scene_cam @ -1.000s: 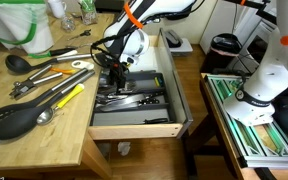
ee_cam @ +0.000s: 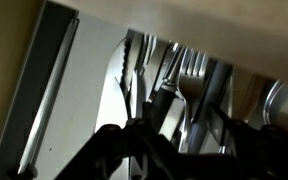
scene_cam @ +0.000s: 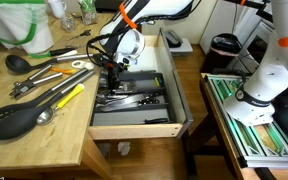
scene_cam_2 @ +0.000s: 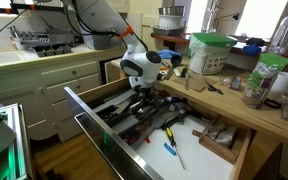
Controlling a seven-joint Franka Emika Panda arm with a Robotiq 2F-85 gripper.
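My gripper (scene_cam: pixel 112 82) is down in the open drawer (scene_cam: pixel 136 131), at its end beside the counter. In the wrist view, the dark fingers (ee_cam: pixel 246 142) stand apart at the bottom of the picture, low over the cutlery. Between and ahead of them lie a fork (ee_cam: pixel 192 72), more forks, and a knife (ee_cam: pixel 115 85) with a shiny blade. Whether a finger touches any piece cannot be made out. In the second exterior view, the arm (scene_cam_2: pixel 142 68) hides part of the drawer's contents.
Ladles and spoons, among them a black slotted spoon (scene_cam: pixel 16 122), lie on the wooden counter (scene_cam: pixel 69 138) beside the drawer. The counter's edge crosses the top of the wrist view, close to the gripper. A yellow-handled tool (scene_cam_2: pixel 170 137) lies in the drawer.
Across the exterior frames, the arm and gripper stay in nearly the same place inside the drawer. No utensil has visibly shifted.
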